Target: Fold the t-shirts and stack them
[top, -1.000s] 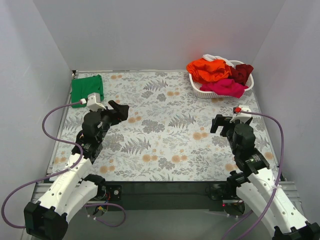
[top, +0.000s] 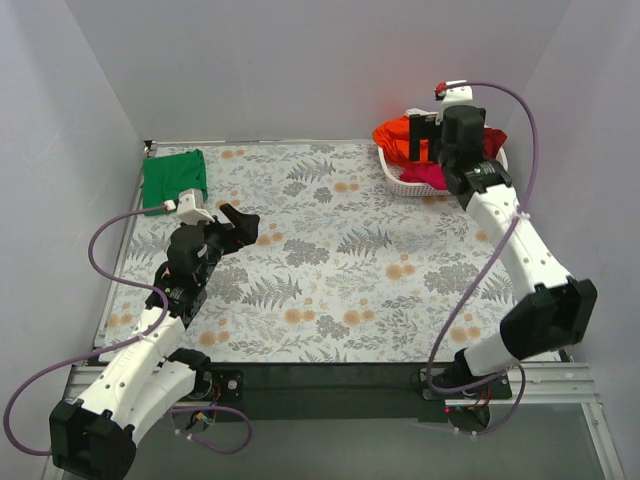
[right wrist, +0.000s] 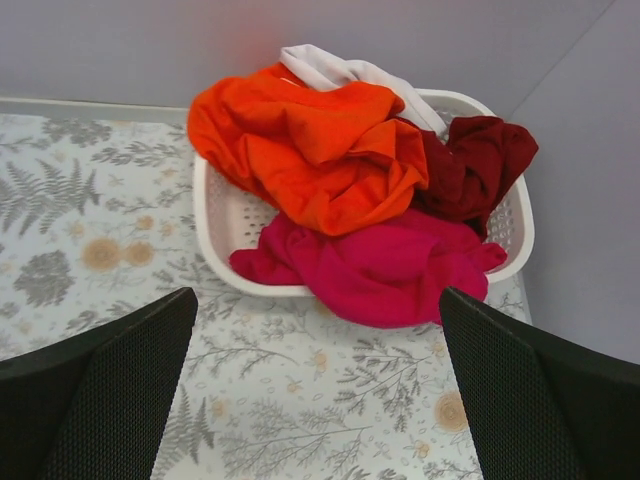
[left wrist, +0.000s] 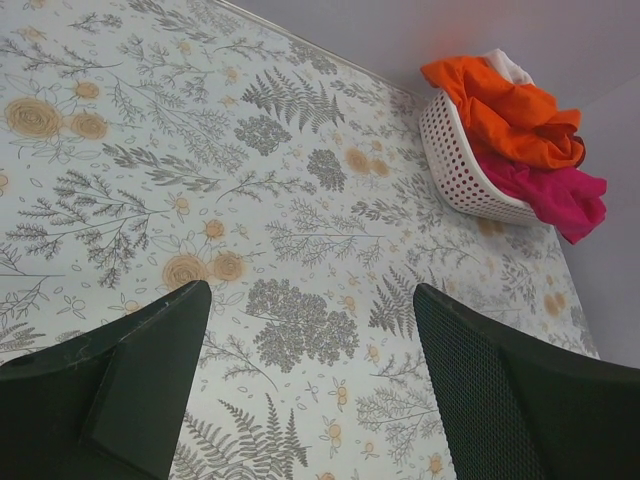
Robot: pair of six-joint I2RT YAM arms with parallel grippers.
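A white basket (right wrist: 208,230) at the back right holds crumpled shirts: orange (right wrist: 300,140), pink (right wrist: 390,270), dark red (right wrist: 480,160) and white (right wrist: 330,70). My right gripper (top: 425,135) is open above the basket, nothing between its fingers. A folded green shirt (top: 173,175) lies flat at the back left. My left gripper (top: 238,225) stands open over the table's left part, in front of the green shirt, holding nothing.
The middle and front of the patterned table (top: 340,280) are clear. Grey walls (top: 310,70) close in the back and both sides.
My right arm has risen and moved back from the table's right front to over the basket. The left arm and shirts look unchanged.
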